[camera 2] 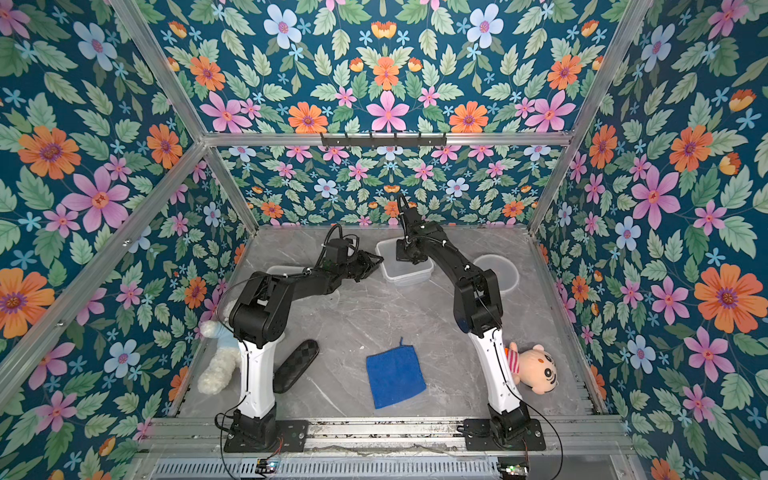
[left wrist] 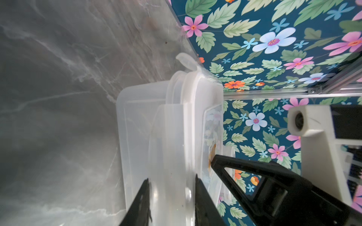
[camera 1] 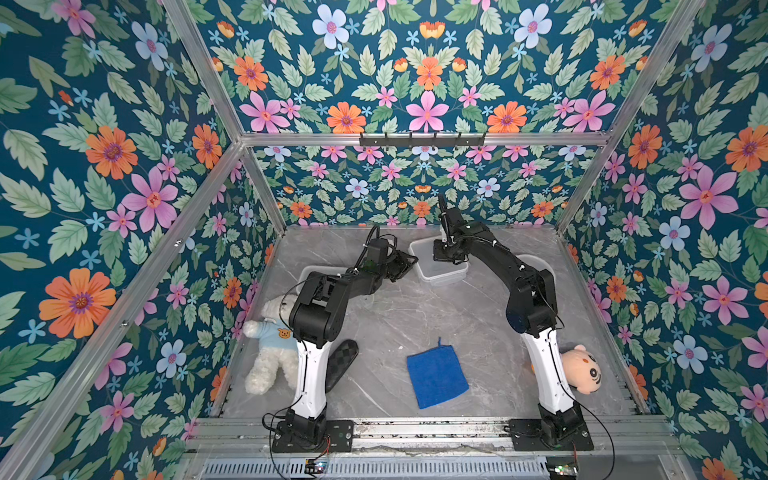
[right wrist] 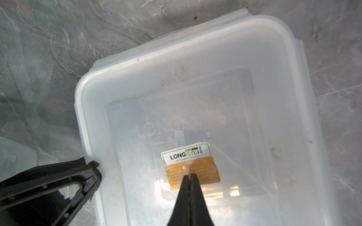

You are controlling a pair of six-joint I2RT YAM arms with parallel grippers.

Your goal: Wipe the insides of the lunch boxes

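A clear square lunch box [camera 1: 427, 271] stands at the back centre of the grey table, its label showing on its lid in the right wrist view. My left gripper is at its side wall [left wrist: 173, 143], fingers part open either side of that wall; whether they grip it I cannot tell. My right gripper hangs over the box's lid, shut with nothing visible between its fingertips. A blue cloth [camera 1: 437, 374] lies flat at the front centre, apart from both grippers. Another clear container [camera 2: 284, 270] is at the left, partly hidden by my left arm.
A round clear container [camera 2: 500, 262] stands at the back right. A white teddy bear [camera 1: 268, 360] and a dark checked case [camera 2: 296, 366] lie at the front left, a doll [camera 2: 537, 369] at the front right. The table's middle is mostly clear.
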